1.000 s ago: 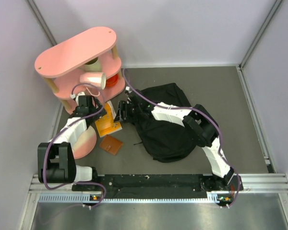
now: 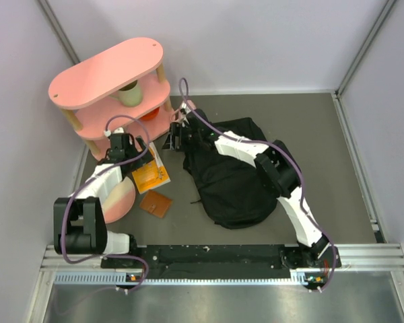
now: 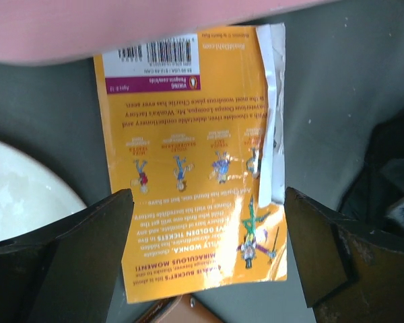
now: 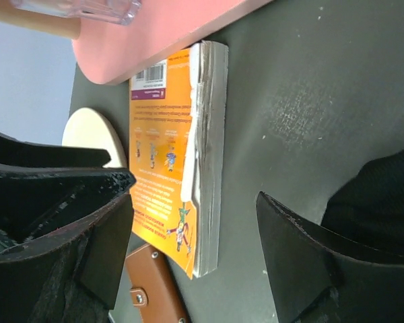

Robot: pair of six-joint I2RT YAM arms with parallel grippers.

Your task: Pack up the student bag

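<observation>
The orange book (image 3: 195,134) lies flat on the floor, back cover up, at the foot of the pink shelf (image 2: 108,67). My left gripper is over it, open, its fingers apart with no object held. Right of the book, in the top view, my right gripper (image 2: 172,140) hangs near the shelf; the right wrist view shows its fingers (image 4: 87,252) wide apart and empty. The black bag (image 2: 232,188) lies spread on the floor, partly under the right arm. A brown wallet (image 2: 155,204) rests just below the book.
A round pale-topped pink stool or disc (image 2: 120,202) stands left of the wallet. A green cup (image 2: 130,95) and a red-orange bowl (image 2: 150,114) are on the shelf. My two grippers are close together. Floor right of the bag is clear.
The pale pink mug lying at the shelf's front edge one second ago is gone from there. My right gripper moved toward the shelf and slightly right; the left arm moved only slightly.
</observation>
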